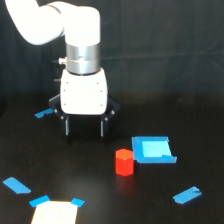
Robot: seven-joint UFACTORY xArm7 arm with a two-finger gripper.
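A red block (124, 162) stands on the dark table near the middle of the camera view. Above the table, to the block's upper left, hangs my gripper (85, 129), its two dark fingers spread apart and nothing visible between them. Just right of the block lies a blue square (169, 159) with a pale light-blue centre; whether it is a shallow tray or tape round a patch is hard to tell.
At the bottom edge is a cream-coloured piece (55, 213), partly cut off, with blue tape at its corners. Strips of blue tape (16, 185) lie at the left and lower right (187, 195). Dark table between gripper and block looks clear.
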